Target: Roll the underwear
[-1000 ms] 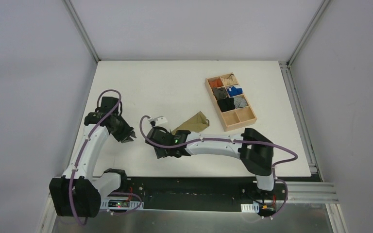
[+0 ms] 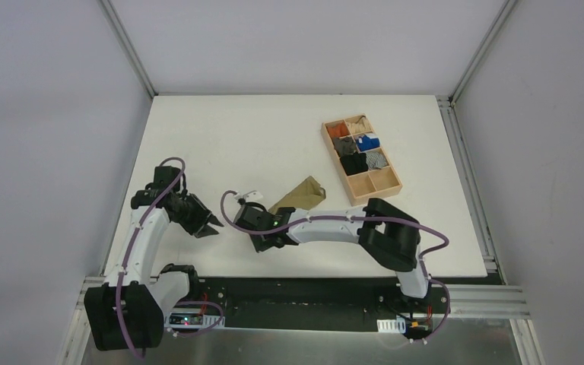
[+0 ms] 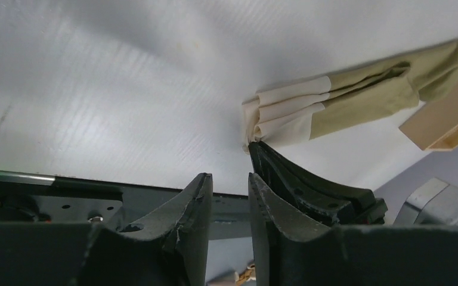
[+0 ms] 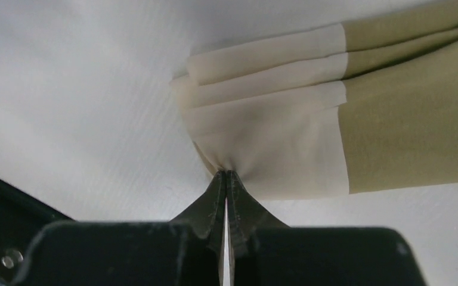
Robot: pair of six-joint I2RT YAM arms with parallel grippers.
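Note:
The olive underwear (image 2: pixel 296 194) lies folded lengthwise on the white table, its cream waistband end toward the left, as seen in the left wrist view (image 3: pixel 364 107) and right wrist view (image 4: pixel 411 131). My right gripper is shut, its tips pressed on the cream end's lower left corner; whether fabric is between them is hard to tell. In the top view the right arm hides that end. My left gripper (image 2: pixel 213 225) stands part open to the left of the underwear, nothing between its fingers.
A wooden divided box (image 2: pixel 380 182) with rolled garments and empty compartments stands at the right, just beyond the underwear. The back and left of the table (image 2: pixel 236 137) are clear.
My left gripper has moved toward the front and right, closer to the underwear. The right arm has shifted slightly; the underwear's visible end moved a little left.

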